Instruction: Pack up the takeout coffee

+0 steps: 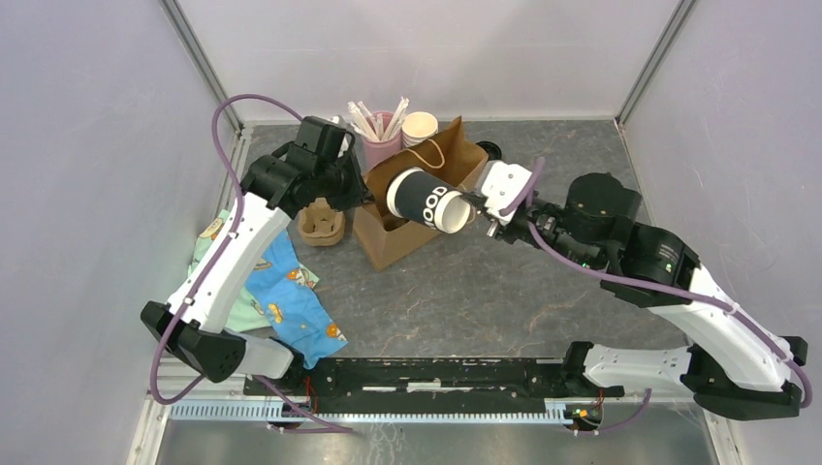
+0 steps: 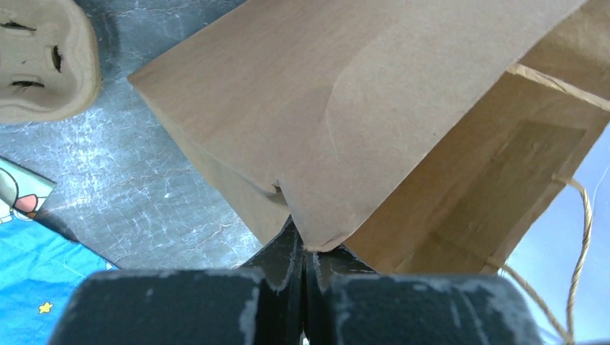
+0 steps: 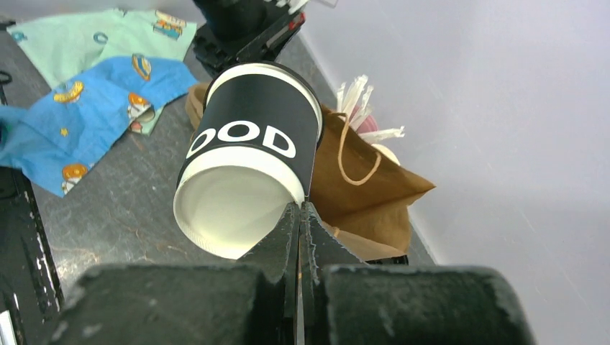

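The brown paper bag is raised and tilted in the centre, my left gripper shut on the edge of its mouth. A black coffee cup with white lettering lies tilted at the bag's opening, its base outward, as the right wrist view also shows. My right gripper is shut on the cup's rim. In the left wrist view the bag's twisted handle hangs at the right.
A cardboard carrier sits left of the bag. Blue cloth lies front left. A pink holder with straws, stacked cups and a black lid are behind. The front right counter is clear.
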